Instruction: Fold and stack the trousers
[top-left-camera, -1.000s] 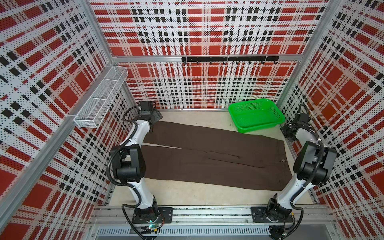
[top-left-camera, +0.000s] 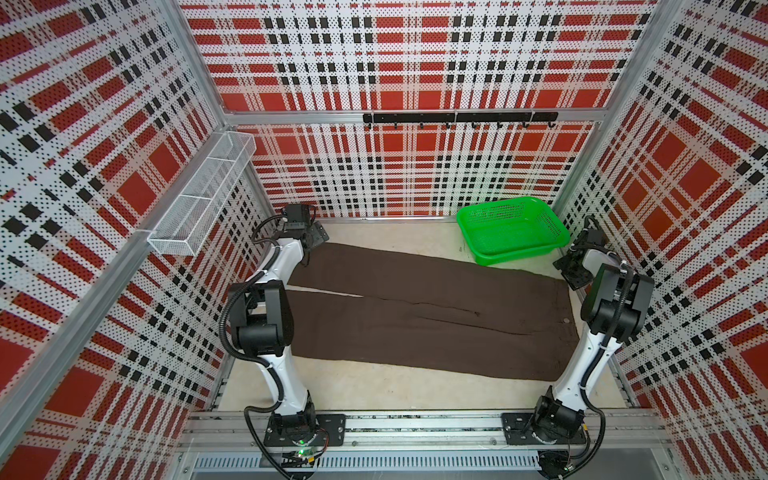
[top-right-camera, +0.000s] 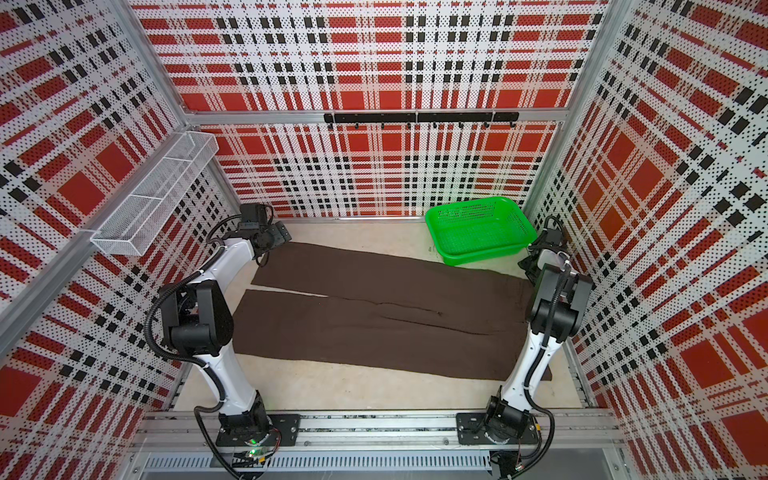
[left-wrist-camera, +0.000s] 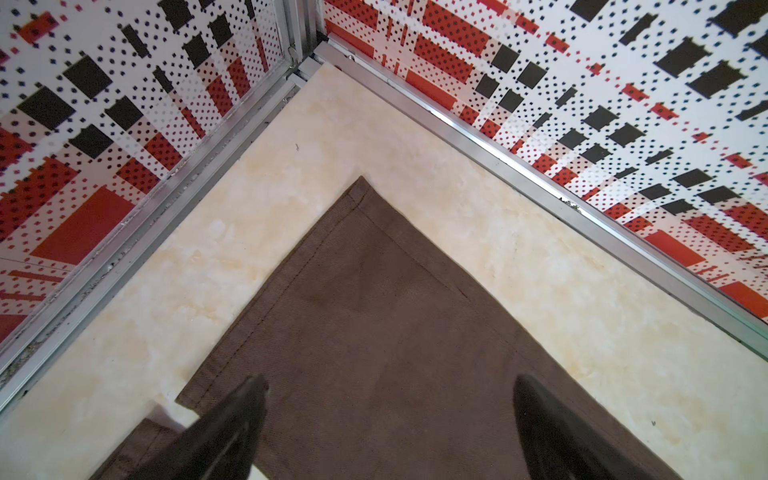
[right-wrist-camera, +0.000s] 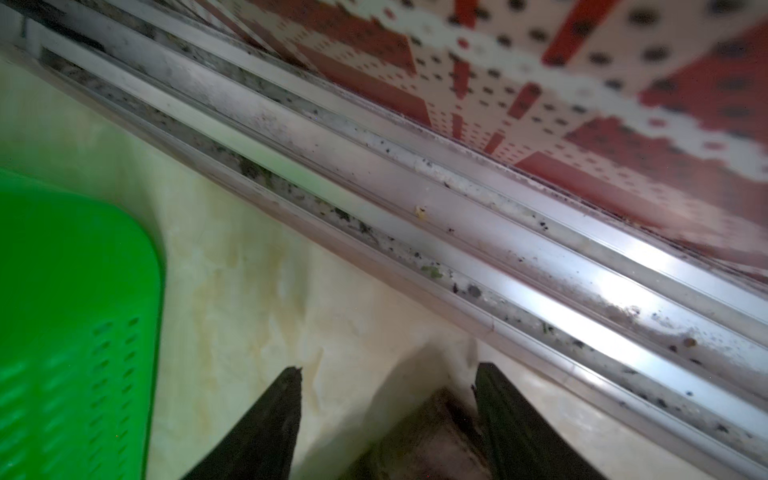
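Observation:
Brown trousers (top-left-camera: 432, 336) lie flat and spread across the table, legs to the left with a narrow gap between them, waist to the right. My left gripper is open above the back leg's hem end, whose corner (left-wrist-camera: 360, 232) shows clearly in the left wrist view. My right gripper is open and low at the waist's back corner, where a dark fold of cloth (right-wrist-camera: 424, 448) shows between and below its fingers.
A green basket (top-right-camera: 480, 228) stands at the back right, close to my right gripper. A white wire shelf (top-left-camera: 200, 192) hangs on the left wall. Bare table (top-left-camera: 376, 233) shows along the back and front edges.
My right gripper has moved leftward and slightly down toward the waist corner. The left arm has shifted slightly to the right. The trousers look unchanged.

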